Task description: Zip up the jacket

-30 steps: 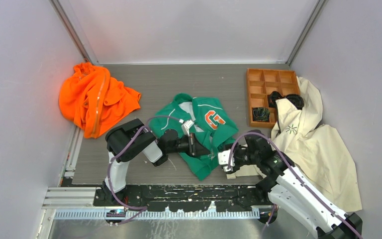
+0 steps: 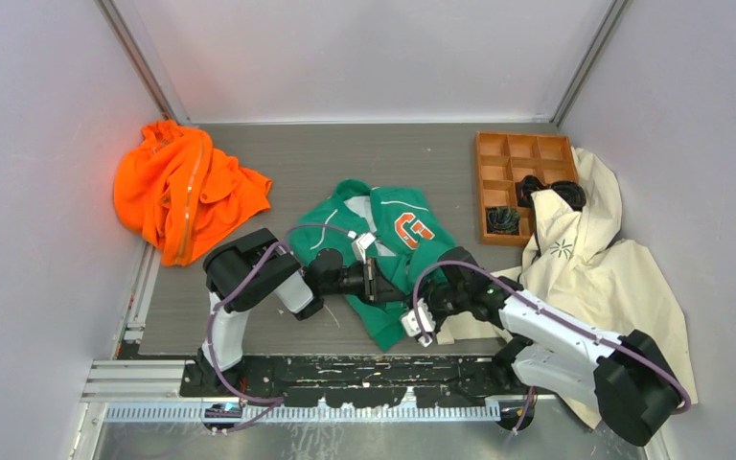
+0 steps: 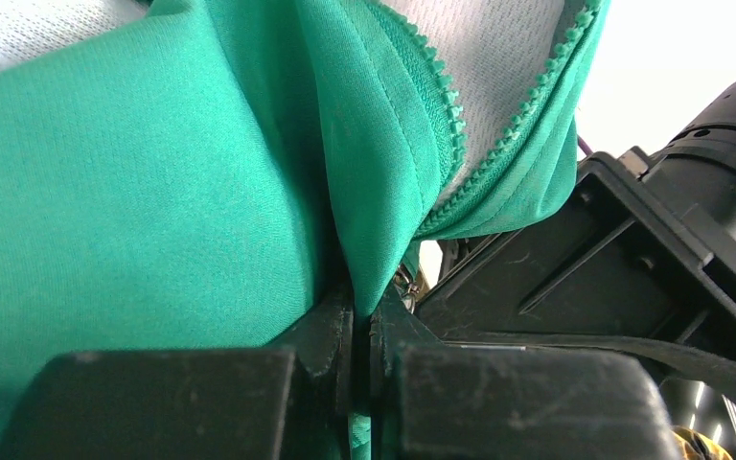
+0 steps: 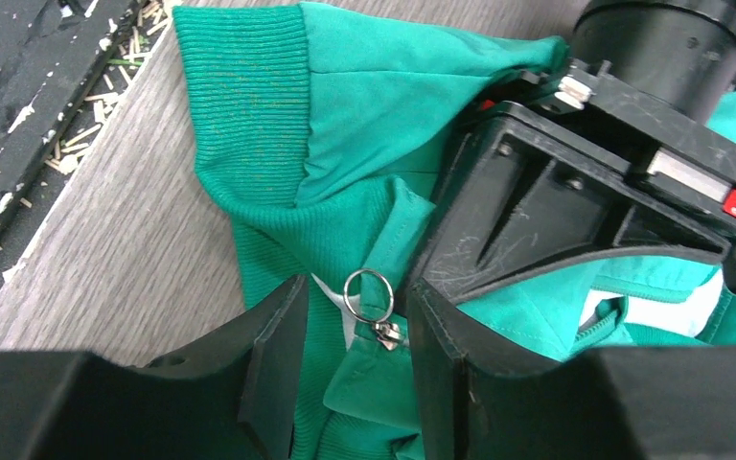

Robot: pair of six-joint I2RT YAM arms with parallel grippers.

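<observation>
The green jacket [image 2: 407,230] lies open mid-table; its zipper teeth [image 3: 537,105] show in the left wrist view. My left gripper is shut on a fold of green fabric by the zipper. My right gripper is part open, its fingertips either side of a metal ring [image 4: 368,273] on the zipper pull, low on the jacket beside the left gripper. The ribbed hem [image 4: 244,105] lies near the table's front edge.
An orange garment [image 2: 177,192] lies at the left. A wooden compartment tray [image 2: 498,153] with dark bundles and a cream garment [image 2: 632,316] lie at the right. The back middle of the table is clear.
My right gripper has moved left, closer to my left gripper and the zipper. The left gripper has not visibly moved.
</observation>
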